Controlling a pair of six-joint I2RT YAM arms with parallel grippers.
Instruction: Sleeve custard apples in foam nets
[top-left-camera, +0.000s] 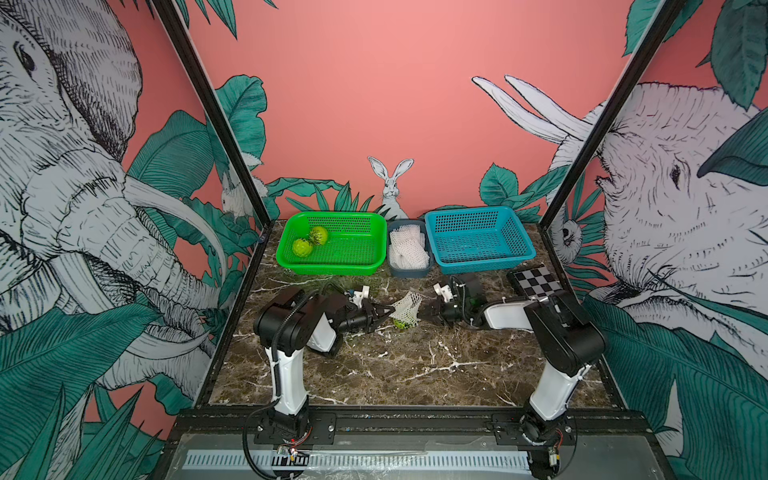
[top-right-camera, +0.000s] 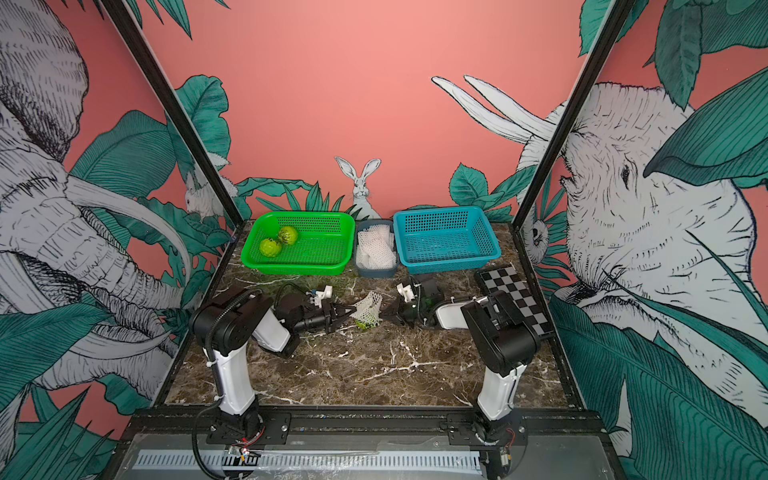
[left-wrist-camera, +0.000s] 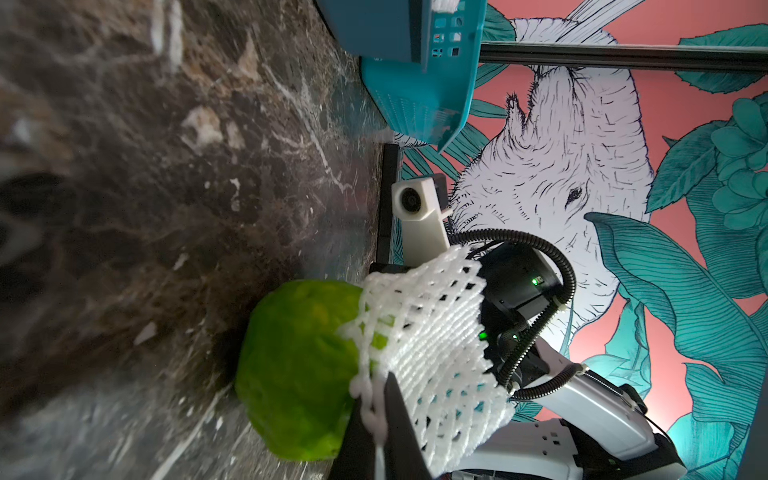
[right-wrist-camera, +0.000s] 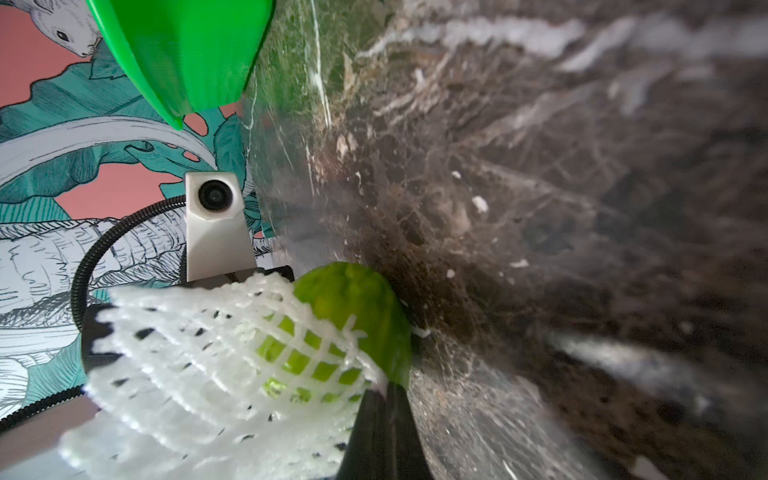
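Observation:
A white foam net (top-left-camera: 405, 305) is stretched between both grippers at mid-table, over a green custard apple (left-wrist-camera: 296, 368) resting on the marble. My left gripper is shut on one edge of the net's mouth, as the left wrist view shows. My right gripper is shut on the opposite edge, with the apple just beyond in the right wrist view. Two more custard apples (top-left-camera: 302, 248) lie in the green basket (top-left-camera: 356, 264).
A grey bin (top-left-camera: 411, 248) of foam nets stands between the green basket and an empty blue basket (top-left-camera: 480, 260) at the back. A checkered board (top-right-camera: 512, 292) lies at the right. The front of the table (top-right-camera: 376, 380) is clear.

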